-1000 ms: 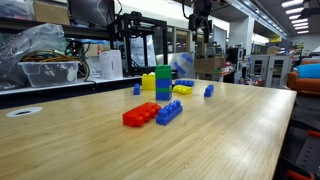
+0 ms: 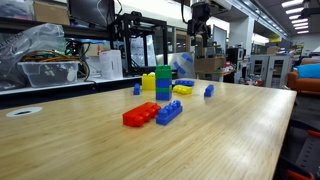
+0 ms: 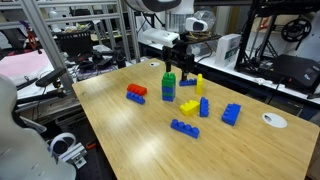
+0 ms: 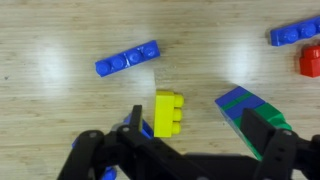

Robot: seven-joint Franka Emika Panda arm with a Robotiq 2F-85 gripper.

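My gripper hangs above the table, its two dark fingers spread apart at the lower edge of the wrist view, apparently with nothing held. Beneath that gap lies a yellow brick [image 4: 165, 113]. A green and blue stack [image 4: 250, 112] stands toward the right finger. Exterior view 1 shows the same stack [image 2: 163, 80] upright on the table. Left of centre in the wrist view is a long blue brick [image 4: 127, 59]. Another blue brick [image 4: 295, 32] and a red brick [image 4: 310, 62] sit at the upper right.
In exterior view 2, more blue bricks [image 3: 185, 128] and yellow bricks [image 3: 190, 111] are scattered around the stack. The near part of the wooden table [image 3: 180, 157] is clear. A tall yellow piece [image 3: 199, 82] stands behind.
The arm at the top of exterior view 1 has shifted slightly. The bricks and the stack have stayed where they were.
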